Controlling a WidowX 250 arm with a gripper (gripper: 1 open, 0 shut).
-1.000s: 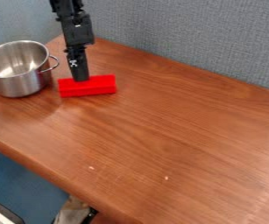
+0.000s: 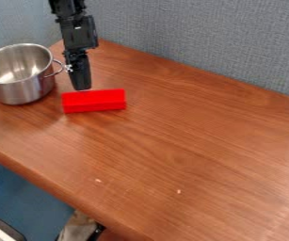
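Note:
A red rectangular block (image 2: 94, 100) lies on the wooden table, right of a steel pot (image 2: 19, 73) with side handles. My black gripper (image 2: 80, 83) hangs down just behind the block's left half, beside the pot's right handle. I cannot tell whether its fingers are open or shut.
The table (image 2: 184, 160) is bare across its middle and right. A grey padded wall (image 2: 197, 38) runs along the back. The table's front left edge drops to a blue floor (image 2: 21, 198).
My gripper has shifted a little to the left and now sits slightly off the block. The pot looks unmoved, but the block has shifted a little toward the front.

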